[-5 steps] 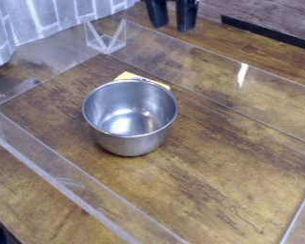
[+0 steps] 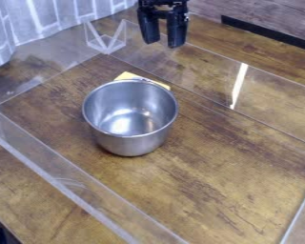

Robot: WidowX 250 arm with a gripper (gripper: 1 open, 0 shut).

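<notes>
A steel pot (image 2: 130, 133) stands upright and empty on the wooden table, left of centre. Just behind it lies a flat yellow piece (image 2: 145, 77), partly hidden by the pot. At the top edge of the camera view hangs my black gripper (image 2: 163, 36), open, above and behind the pot, with nothing seen between its fingers.
Clear acrylic walls (image 2: 50, 179) border the work area. The table (image 2: 232, 172) is bare to the right of the pot. A white curtain (image 2: 22, 33) hangs at the back left.
My gripper has shifted a little to the left and down over the last second. The pot and yellow piece have stayed in place.
</notes>
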